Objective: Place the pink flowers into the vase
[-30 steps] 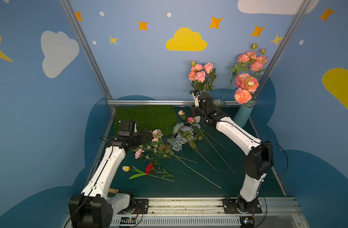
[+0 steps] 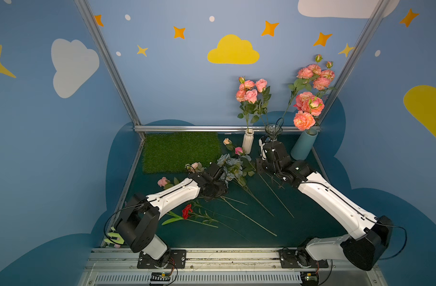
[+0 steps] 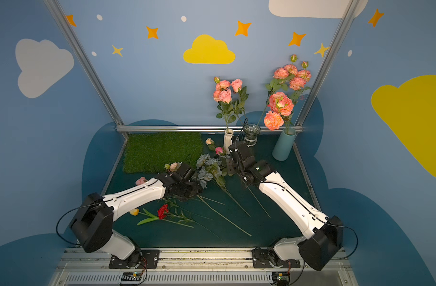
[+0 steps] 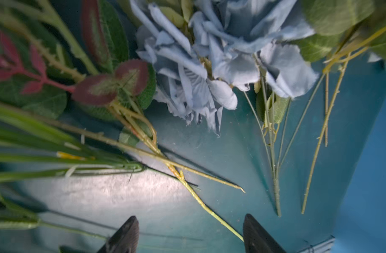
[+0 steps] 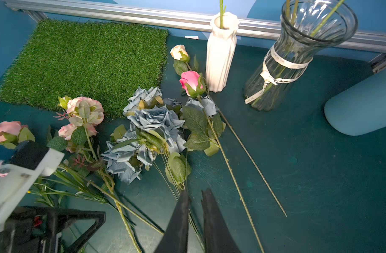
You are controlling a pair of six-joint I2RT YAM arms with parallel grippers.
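Observation:
Pink roses point(image 2: 249, 90) stand upright in the white vase point(image 5: 221, 52) at the back. Coral-pink blooms point(image 2: 311, 104) rise around the glass vase point(image 5: 281, 63) and teal vase point(image 2: 304, 144); stems show inside the glass one. On the table lie a bright pink rosebud point(image 5: 190, 81), a pale pink cluster point(image 5: 85, 111) and another pink bloom point(image 5: 7, 131). My left gripper is open above the stems, its fingers wide apart; a thin stem lies beneath. My right gripper stands narrowly open above the stems of the blue flowers point(image 5: 155, 126), nothing evident between its tips.
A grass mat point(image 5: 87, 63) covers the back left. Red flowers point(image 2: 187, 211) and long stems lie across the front middle. My two arms stand fairly close together over the flowers. Bare table point(image 5: 319, 181) stretches right of the stems.
The left arm has swung right from the mat's front edge to over the flower stems. The right arm has moved right and forward, away from the white vase, which now shows clear.

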